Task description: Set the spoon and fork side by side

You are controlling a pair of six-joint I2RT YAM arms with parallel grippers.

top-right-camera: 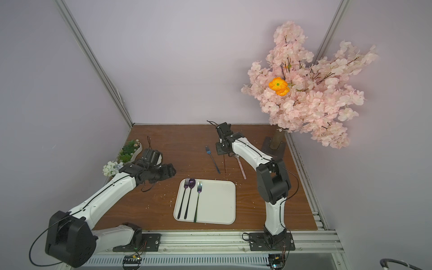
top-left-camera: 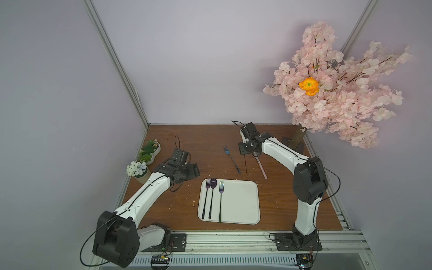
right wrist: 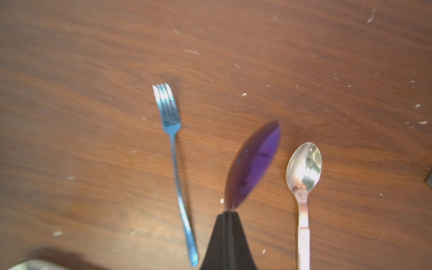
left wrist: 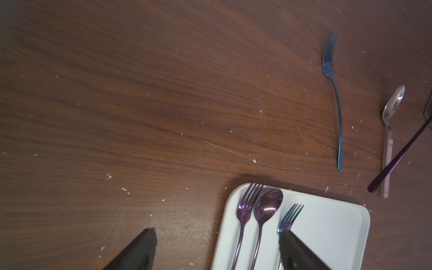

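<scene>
My right gripper is shut on a purple spoon (right wrist: 253, 164), gripping it just below the bowl. In the left wrist view this spoon's handle (left wrist: 398, 157) hangs over the table and crosses in front of the silver spoon. To its left on the wood lies a blue fork (right wrist: 174, 153); the silver spoon (right wrist: 304, 180) with a pink handle lies to its right. The white tray (top-left-camera: 241, 202) holds a purple fork (left wrist: 243, 213), another purple spoon (left wrist: 266, 209) and a dark-handled fork (left wrist: 288, 218). Left of the tray, my left gripper stands open and empty.
Potted plants (top-left-camera: 141, 170) border the left side of the table. A large vase of pink blossom (top-left-camera: 324, 85) stands at the back right. The tray's right half is bare, and the wood between the left arm and the blue fork is clear.
</scene>
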